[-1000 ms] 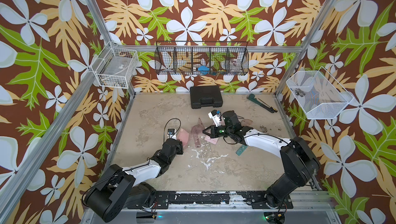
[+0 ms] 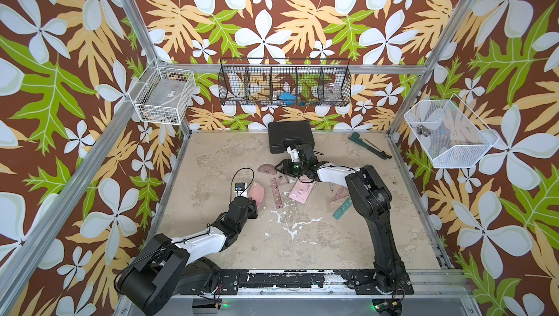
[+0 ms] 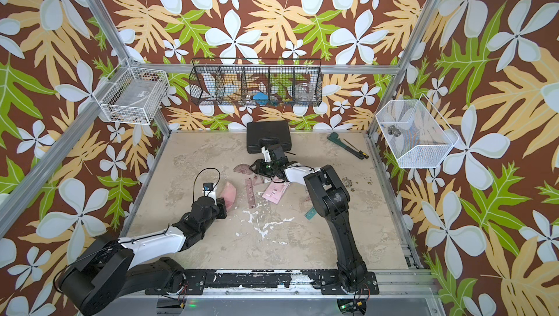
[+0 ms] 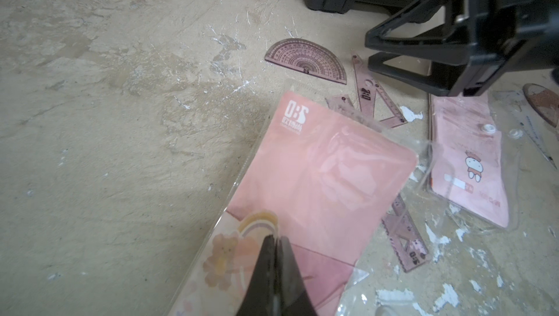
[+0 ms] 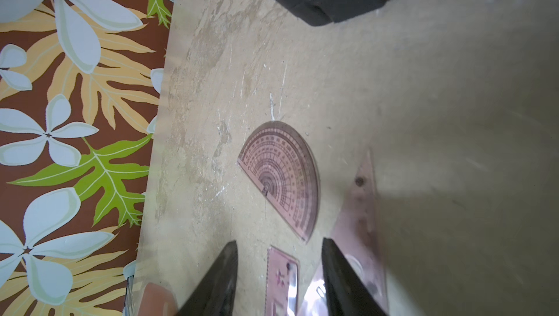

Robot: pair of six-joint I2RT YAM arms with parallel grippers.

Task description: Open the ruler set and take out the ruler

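A pink ruler pouch [image 4: 343, 158] with a clear sleeve fills the middle of the left wrist view. My left gripper is shut on its lower, flower-printed part. Bare table surrounds a pinkish clear protractor [image 5: 282, 176]. Close to it lie a set-square [image 5: 358, 246] and a straight ruler [image 5: 281, 281]; the ruler's lower end [image 4: 406, 234] shows past the pouch. Above these pieces my right gripper stands open, nothing between its fingers. A second pink pouch [image 4: 468, 158], with a rabbit print, lies to the right.
The black case [image 2: 291, 135] stands at the back, behind the right gripper. A teal ruler [image 2: 342, 208] lies right of the rabbit pouch, and a green tool [image 2: 369, 144] at the back right. The table's left side is free.
My right gripper has moved back and left, now open over the loose pieces. The protractor now lies farther back and left, apart from the straight ruler. The left arm has barely moved.
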